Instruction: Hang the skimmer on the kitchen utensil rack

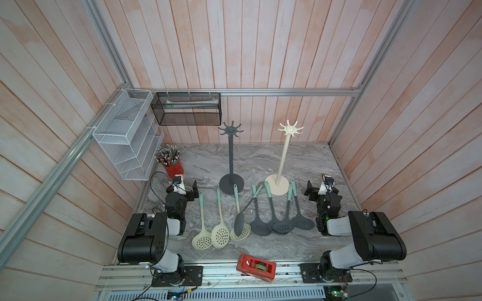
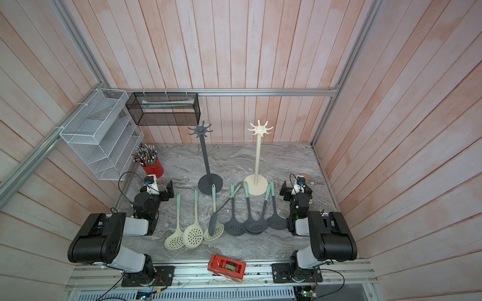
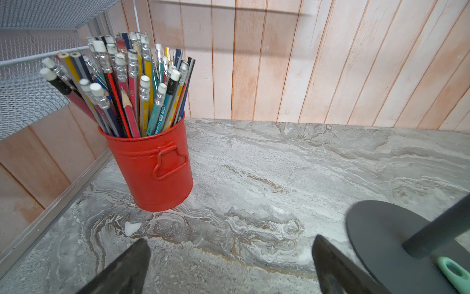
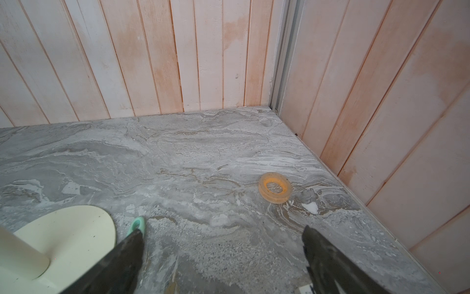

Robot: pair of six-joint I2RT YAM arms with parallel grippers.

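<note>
Several skimmers lie in a row on the marble counter, cream ones [image 1: 220, 233] on the left, dark grey ones [image 1: 283, 225] on the right, all with mint handle ends. A grey ladle-like utensil [image 1: 239, 223] lies across one. Behind them stand two empty rotary racks, one dark grey [image 1: 231, 155], one cream [image 1: 283, 155]. My left gripper [image 1: 182, 186] is open at the left, beside the handles and pointing at the back wall, nothing between its fingers. My right gripper [image 1: 319, 186] is likewise open and empty at the right, beside the cream rack.
A red pencil bucket [image 3: 149, 171] sits at back left below white wire shelves [image 1: 120, 135]; a black wire basket [image 1: 185, 115] hangs on the rail. A tape dispenser [image 1: 256, 266] lies at the front edge. An orange ring [image 4: 266, 193] lies at back right, where the counter is mostly clear.
</note>
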